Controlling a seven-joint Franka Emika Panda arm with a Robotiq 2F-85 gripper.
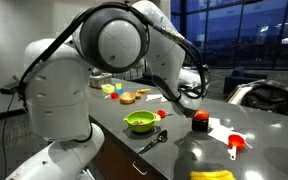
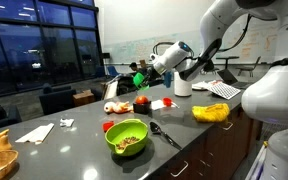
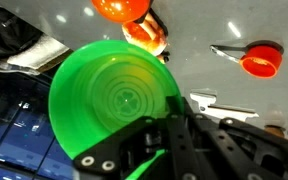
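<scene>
A green cup [image 3: 114,95] fills the left of the wrist view, its inside facing the camera. My gripper is shut on the cup's rim, the fingertips partly hidden. In exterior view 2 the green cup [image 2: 139,79] hangs above the table, just above a dark box [image 2: 84,99] with orange contents. Exterior view 1 shows the arm's end close to that box [image 1: 199,124], with the gripper itself hard to make out.
A light-green bowl [image 2: 129,142] with things inside and a black spoon [image 2: 164,133] stand near the front. A red measuring cup [image 1: 236,142], white papers [image 1: 221,132] and a yellow cloth [image 1: 212,175] lie on the grey table. Orange items [image 3: 121,8] show beyond the green cup.
</scene>
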